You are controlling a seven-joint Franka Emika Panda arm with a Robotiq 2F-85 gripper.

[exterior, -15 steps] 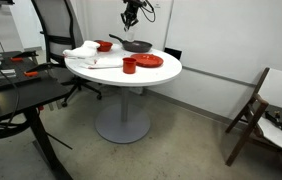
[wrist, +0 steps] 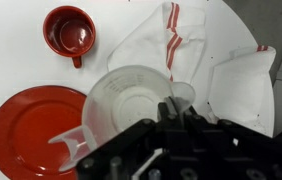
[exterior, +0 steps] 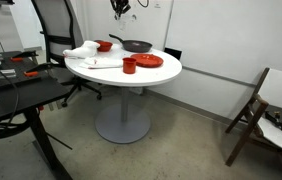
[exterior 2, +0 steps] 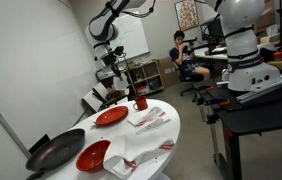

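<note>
My gripper is shut on a clear, whitish container point(wrist: 126, 98), apparently by its rim or handle; the exact contact is hard to make out. The container looks empty in the wrist view. In exterior view 2 my gripper point(exterior 2: 113, 64) hangs above the table's far side. At the top edge of exterior view 1, only the lower part of the arm shows, high above the table. Beside the container in the wrist view are a red mug point(wrist: 70, 34) and a red plate point(wrist: 31, 135).
On the round white table point(exterior: 101, 73) stand a dark pan point(exterior: 137, 46) and a red bowl point(exterior 2: 92, 156). White cloths, one red-striped point(wrist: 153, 43), lie near the edge. A chair point(exterior: 273, 110) stands apart at the right.
The arm has risen and shifted left in exterior view 1, leaving mostly its lower end in the picture. Things on the table have stayed in place.
</note>
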